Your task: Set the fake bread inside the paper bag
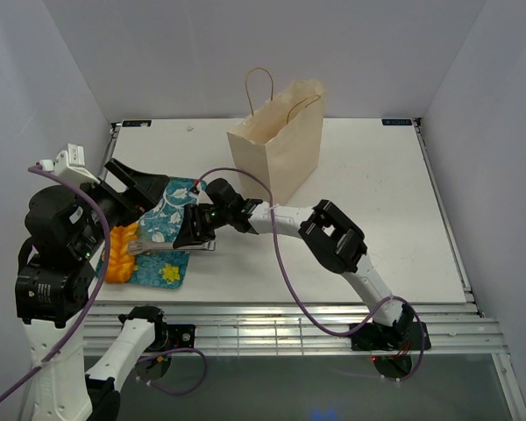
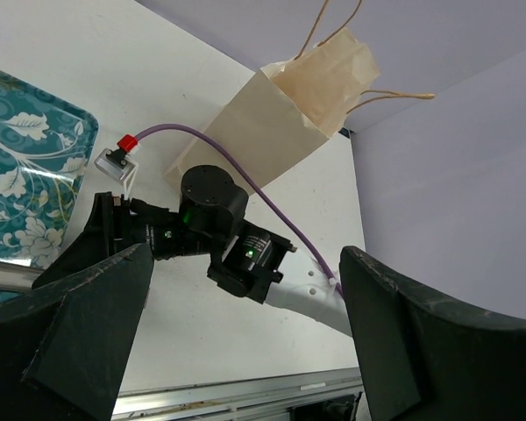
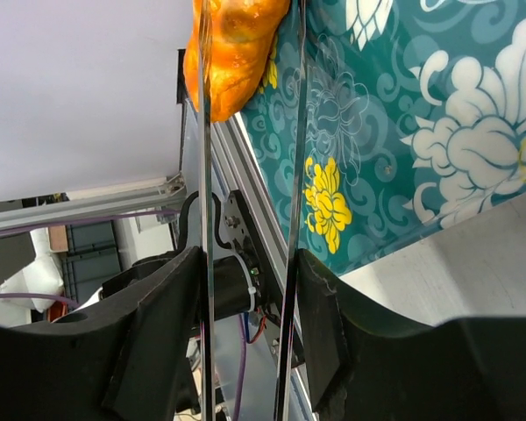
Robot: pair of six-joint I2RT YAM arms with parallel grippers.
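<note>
The orange fake bread (image 1: pixel 120 256) lies on the left end of a teal floral tray (image 1: pixel 169 275); it shows at the top of the right wrist view (image 3: pixel 231 61). My right gripper (image 1: pixel 140 246) reaches low over the tray, holding long metal tongs open at the bread, one arm on its near surface. My left gripper (image 1: pixel 142 182) is raised high at the left, open and empty. The upright cream paper bag (image 1: pixel 280 153), with two cord handles, stands at the back centre behind my right arm.
The white table (image 1: pixel 377 193) is clear on the right. Grey walls enclose the sides and back, and a metal rail runs along the front edge.
</note>
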